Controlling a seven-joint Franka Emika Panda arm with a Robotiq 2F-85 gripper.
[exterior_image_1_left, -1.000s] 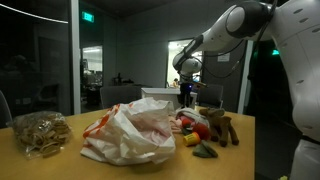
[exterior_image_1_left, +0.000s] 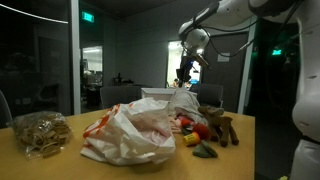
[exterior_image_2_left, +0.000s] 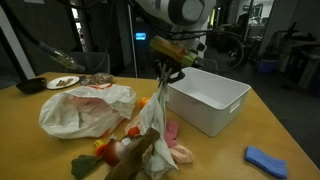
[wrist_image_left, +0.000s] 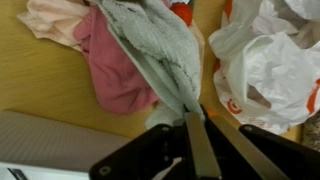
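Observation:
A pale grey-white cloth (exterior_image_2_left: 161, 130) hangs from my gripper (exterior_image_2_left: 168, 76), which is shut on its upper end. Its lower part trails down to the table among the toys. From the wrist view, the cloth (wrist_image_left: 160, 40) stretches away from the fingers (wrist_image_left: 196, 130) over a pink cloth (wrist_image_left: 112, 65) on the table. In exterior view 1 the gripper (exterior_image_1_left: 184, 78) is high above the pile, with the cloth (exterior_image_1_left: 186, 101) below it.
A white bin (exterior_image_2_left: 210, 100) stands right beside the cloth. A white plastic bag (exterior_image_1_left: 130, 132) and a brown bag (exterior_image_1_left: 41, 132) lie on the table. Toy produce, including a yellow piece (exterior_image_1_left: 192, 139), and a brown plush (exterior_image_1_left: 222, 126) are close by. A blue cloth (exterior_image_2_left: 265, 163) lies at the right; table around it is clear.
My gripper has risen from low over the pile to well above it, and the pale cloth has been drawn up with it. The bags and toys look unmoved.

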